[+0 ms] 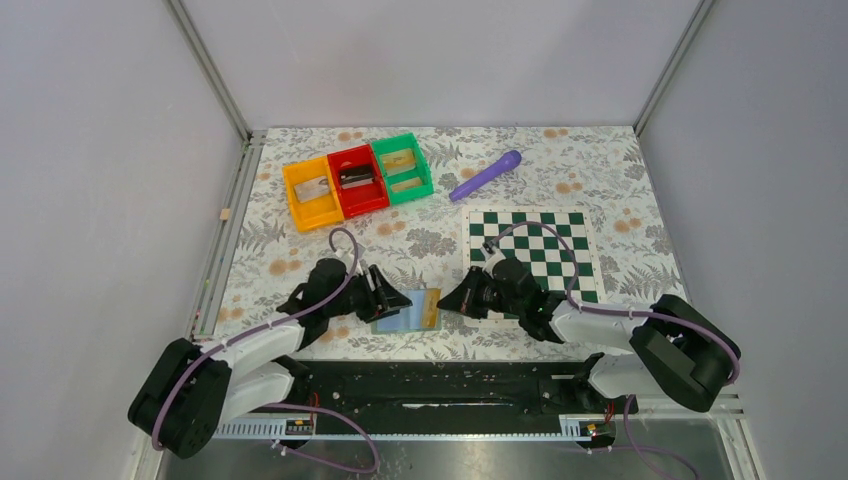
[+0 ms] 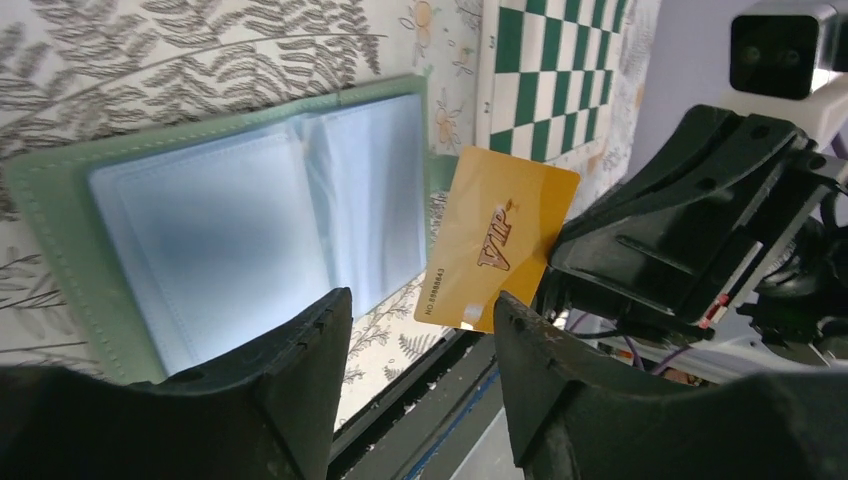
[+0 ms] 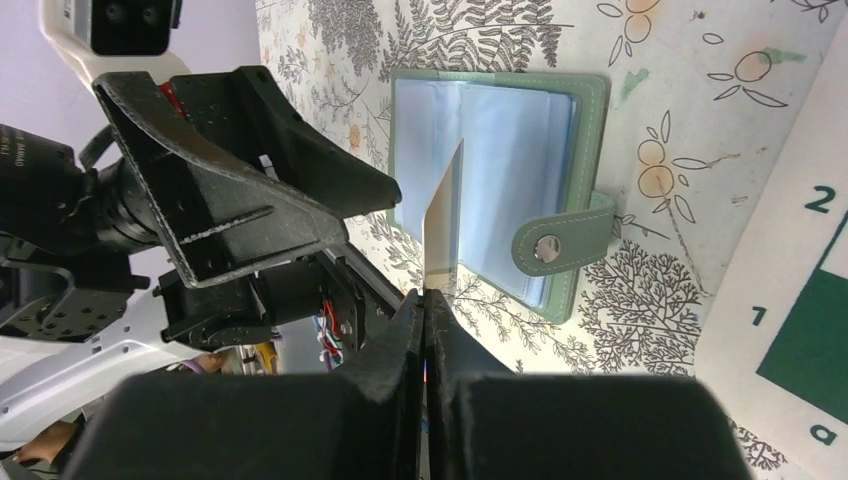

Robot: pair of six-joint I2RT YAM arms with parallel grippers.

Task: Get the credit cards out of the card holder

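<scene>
The card holder (image 1: 392, 325) lies spread on the table, with a green cover and pale blue sleeves (image 2: 220, 240). A strap with a metal snap (image 3: 546, 249) crosses its edge in the right wrist view. My right gripper is shut on the edge of a gold VIP card (image 2: 500, 235), which stands tilted above the holder, clear of the sleeves. My left gripper is part open over the holder. Its fingers (image 3: 350, 185) are apart and near the card, nothing between them that I can make out.
Yellow (image 1: 317, 210), red (image 1: 373, 202) and green (image 1: 424, 187) trays stand at the back left, with cards inside. A purple microphone-shaped object (image 1: 485, 176) lies at the back. The green-and-white checkerboard (image 1: 555, 268) is close to the right arm.
</scene>
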